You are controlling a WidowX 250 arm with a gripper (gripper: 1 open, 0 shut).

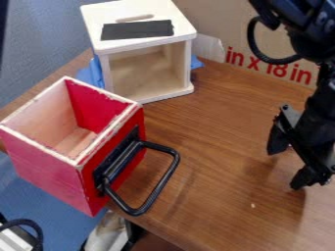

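My black gripper [288, 157] is at the right side of the wooden table, low over the surface, its fingers angled down-left; whether it is open or shut is hard to tell, and what lies between or behind the fingers is hidden.
A red wooden box [53, 157] with an open top and a black metal handle [164, 181] stands at the left. Behind it is a white-topped wooden box [133, 44] with an open front. The middle of the table [210, 176] is clear. Cardboard stands at the back.
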